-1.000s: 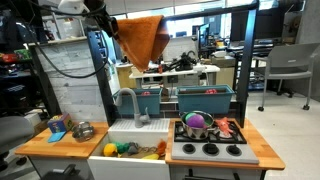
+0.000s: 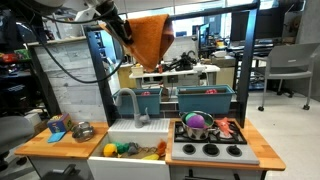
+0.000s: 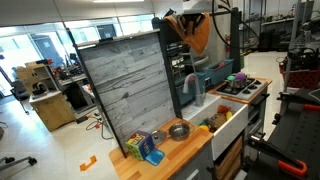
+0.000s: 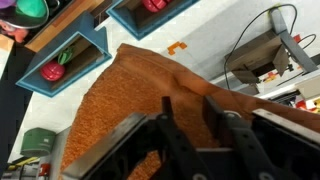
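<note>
An orange-brown cloth [image 2: 153, 39] hangs high above the sink, near the dark overhead bar [image 2: 215, 9]. My gripper [image 2: 126, 34] is at its left side, angled downward. In exterior view 2 the cloth [image 3: 196, 34] hangs at the top of the frame beside the arm. Seen from the wrist, the cloth [image 4: 135, 100] spreads beneath the dark fingers [image 4: 185, 135] and covers much of the lower left. The fingertips are dark and blurred against the cloth, so whether any of it is between them cannot be made out.
Below are a white sink [image 2: 112, 135] with colourful items, a grey faucet [image 2: 133, 106], a stove [image 2: 212, 150] with a pot [image 2: 196, 125], and a metal bowl [image 2: 83, 131]. Blue-grey bins [image 2: 205, 99] line the back. A wooden wall [image 3: 125, 78] stands to the left.
The gripper end of the arm has come down and slightly right. The cloth's left side has shifted with it, while its right part still hangs in about the same place. The counter looks unchanged.
</note>
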